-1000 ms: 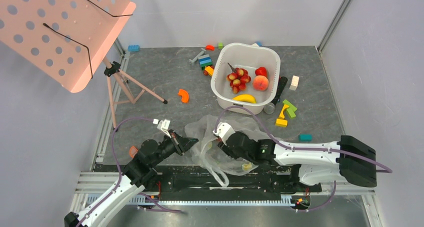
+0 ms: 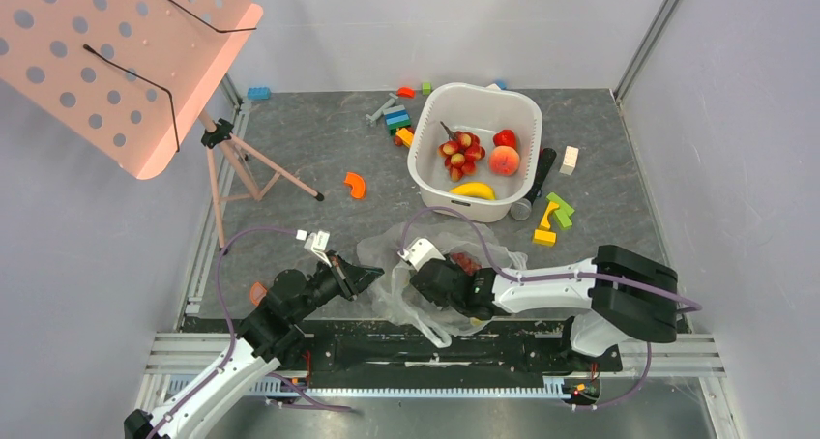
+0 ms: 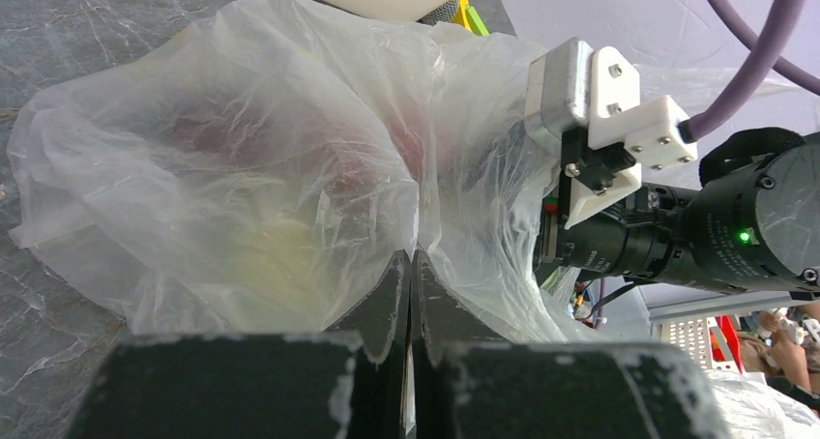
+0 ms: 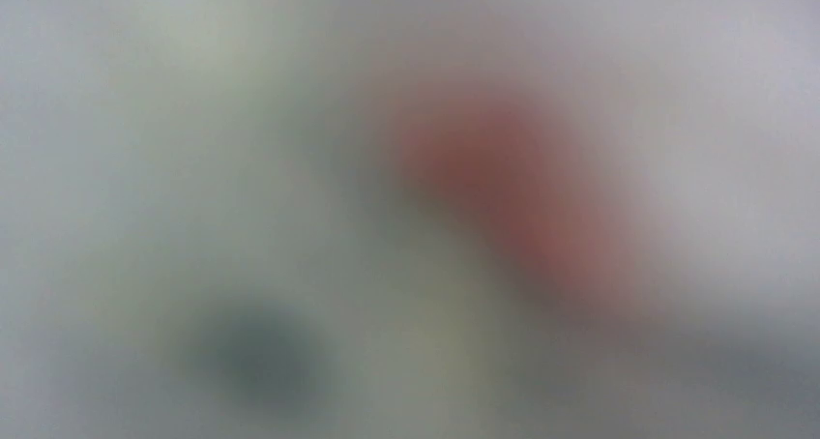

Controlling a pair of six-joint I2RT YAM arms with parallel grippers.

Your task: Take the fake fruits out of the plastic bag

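The translucent plastic bag (image 2: 392,294) lies on the table at the front centre. In the left wrist view, reddish fruit (image 3: 410,149) and a pale yellow fruit (image 3: 280,250) show dimly through the plastic. My left gripper is shut on a fold of the bag. From the right, my right gripper (image 2: 425,282) reaches into the bag; plastic and its own arm hide the fingers, so their state cannot be told. The right wrist view is badly blurred, with a red patch of fruit (image 4: 503,178) close to the lens amid grey plastic.
A white basket (image 2: 527,168) behind the bag holds grapes (image 2: 459,154), a peach (image 2: 504,160), a strawberry-red fruit (image 2: 505,138) and a banana (image 2: 474,190). Toy blocks (image 2: 544,237) and a microphone (image 2: 541,168) lie around it. A pink stand (image 2: 253,159) occupies the left.
My right arm has moved left and deeper into the bag, drawing closer to my left gripper. The bag's right side has crumpled inward. My left arm has stayed still.
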